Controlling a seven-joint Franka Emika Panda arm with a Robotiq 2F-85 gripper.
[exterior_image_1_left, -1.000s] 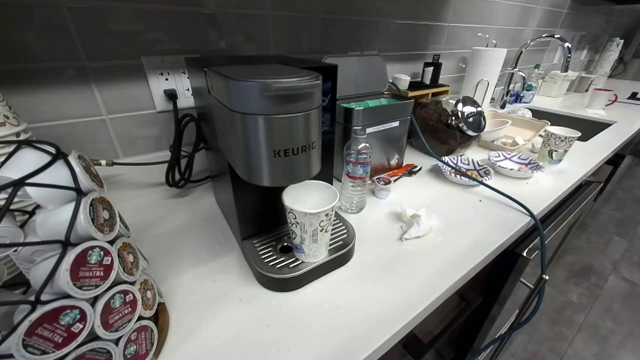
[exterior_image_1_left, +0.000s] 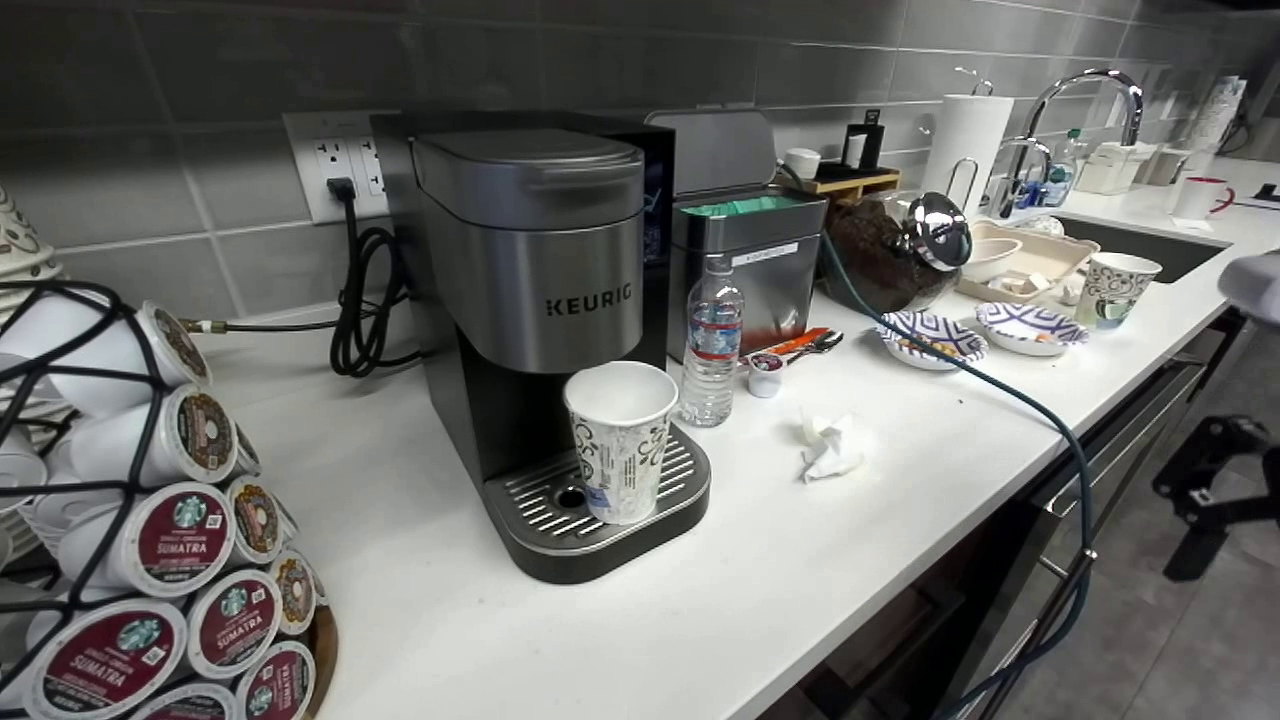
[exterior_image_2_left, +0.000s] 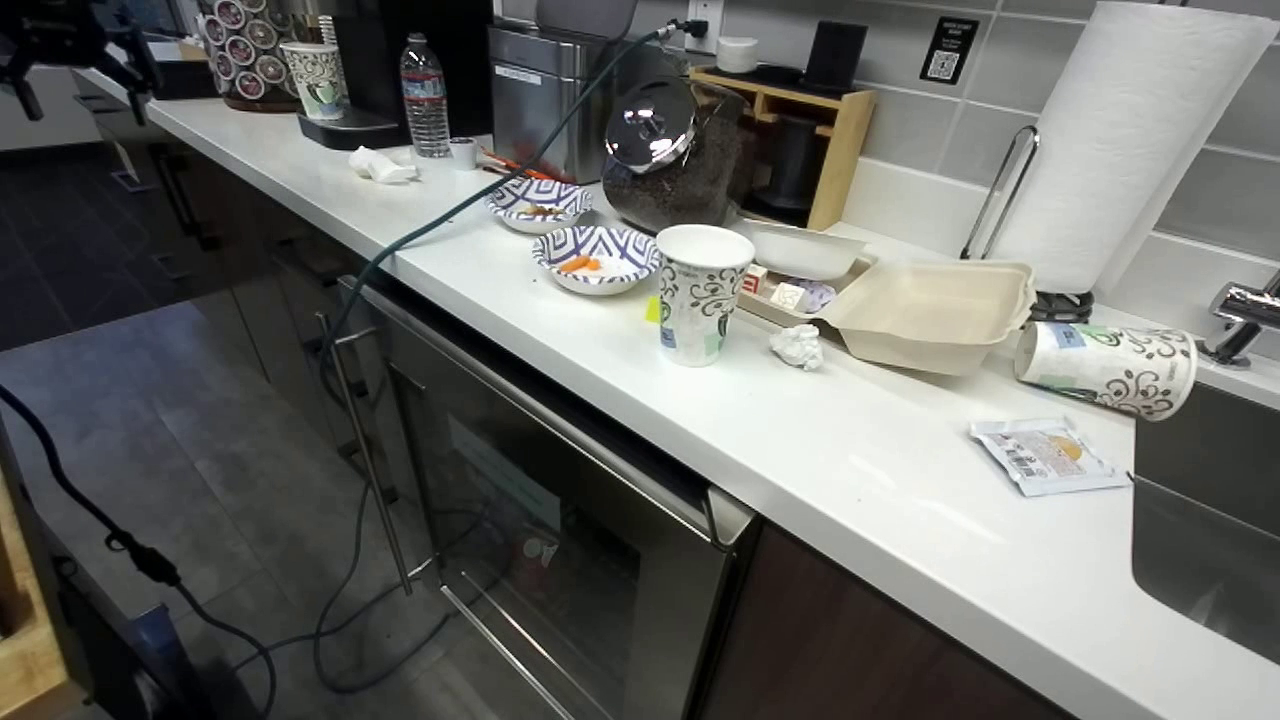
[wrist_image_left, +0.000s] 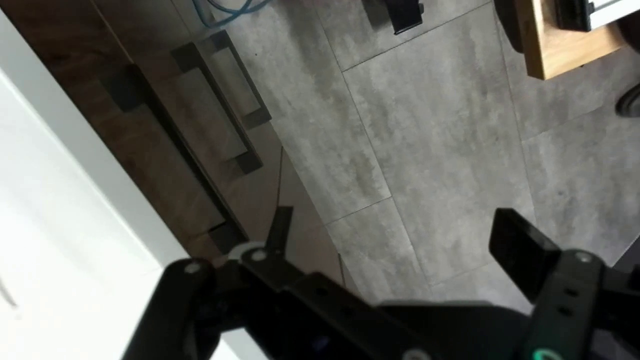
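Observation:
My gripper stands open in the wrist view, its black fingers wide apart with only grey floor between them. In exterior view 1 the gripper (exterior_image_1_left: 1180, 518) hangs at the right edge, off the counter's front side; in exterior view 2 part of it (exterior_image_2_left: 86, 106) shows at the top left. A Keurig coffee maker (exterior_image_1_left: 540, 264) sits on the white counter (exterior_image_1_left: 444, 648). On its drip tray (exterior_image_1_left: 546, 534) stands an upright, patterned paper cup (exterior_image_1_left: 621, 450). Beside the machine are a water bottle (exterior_image_1_left: 713, 348) and a small coffee pod (exterior_image_1_left: 764, 376).
A wire rack of pods (exterior_image_1_left: 180, 540) fills the left. Crumpled tissue (exterior_image_1_left: 831, 446) lies near a green cable (exterior_image_1_left: 1020, 402) crossing the counter edge. Bowls (exterior_image_2_left: 596, 260), another cup (exterior_image_2_left: 699, 300), a tipped cup (exterior_image_2_left: 1104, 370) and a food tray (exterior_image_2_left: 936, 314) stand toward the sink (exterior_image_2_left: 1212, 528).
The gripper and part of the arm have come into exterior view 1 at the right edge, where only floor and counter showed before. The things on the counter have not moved.

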